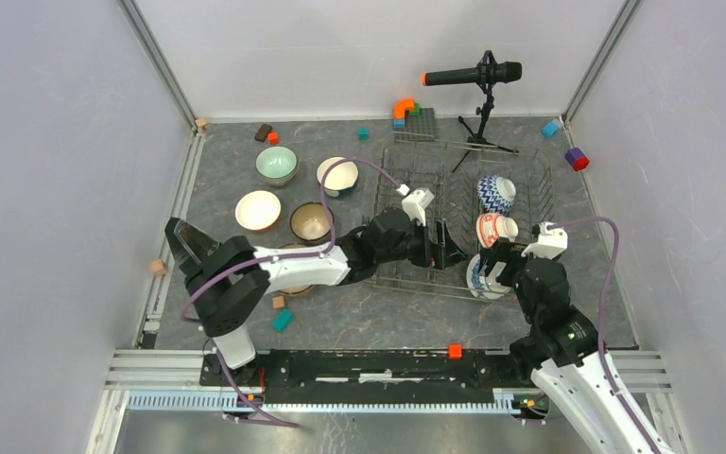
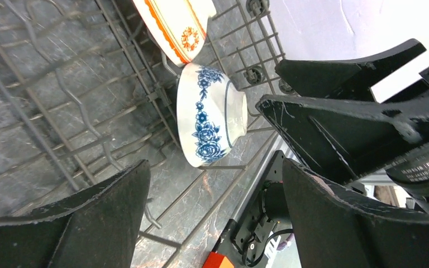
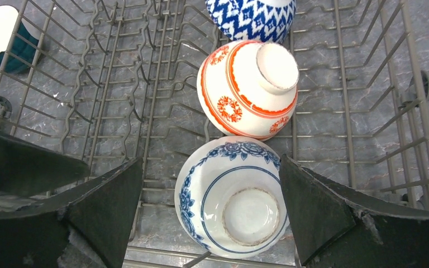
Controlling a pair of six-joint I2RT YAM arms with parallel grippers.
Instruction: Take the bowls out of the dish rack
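Note:
The wire dish rack (image 1: 406, 284) holds three bowls in its right half: a blue zigzag bowl (image 1: 496, 192) at the back, an orange-patterned bowl (image 3: 229, 78) in the middle and a blue floral bowl (image 2: 201, 117) at the front, all tipped on their sides. My left gripper (image 1: 440, 244) hangs over the rack left of the floral bowl, fingers apart with nothing between them. My right gripper stands open above the floral bowl, close to it, with the other gripper showing at the left edge of its view.
Several bowls, among them a green one (image 1: 276, 163) and a cream one (image 1: 257, 208), stand on the counter left of the rack. Small blocks lie around the edges. A black stand (image 1: 482, 85) is behind the rack.

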